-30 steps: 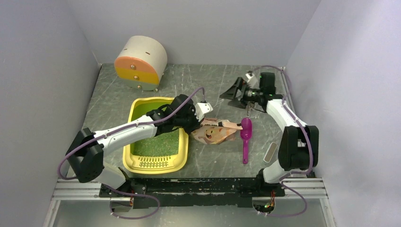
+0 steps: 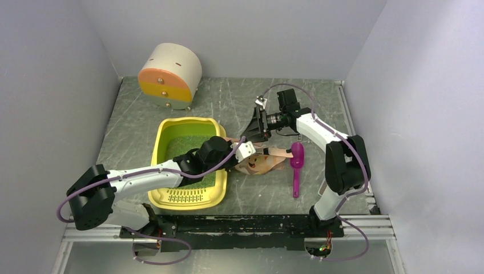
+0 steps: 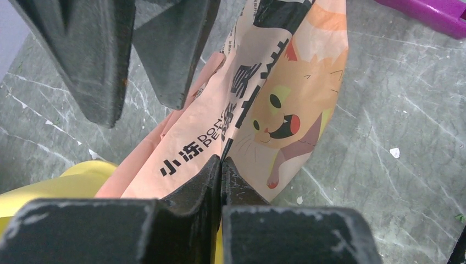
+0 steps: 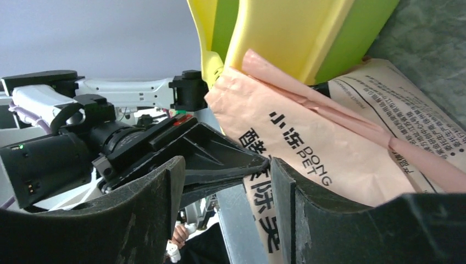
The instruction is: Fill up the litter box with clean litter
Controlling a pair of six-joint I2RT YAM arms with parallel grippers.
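Note:
The pink litter bag [image 2: 259,164] with a cartoon cat lies against the right side of the yellow litter box [image 2: 187,198], which holds green litter. In the left wrist view my left gripper is shut on a fold of the bag [image 3: 181,159]. My right gripper [image 2: 259,128] hangs over the bag, its fingers near the left gripper; in the right wrist view they stand apart at the bag's printed flap [image 4: 324,159], and whether they grip it is unclear.
A purple scoop [image 2: 296,171] lies just right of the bag. A rounded cabinet [image 2: 170,77] stands at the back left. The back middle of the table is clear.
My right gripper has moved left over the bag toward my left gripper. The left arm has shifted slightly toward the front, still at the bag.

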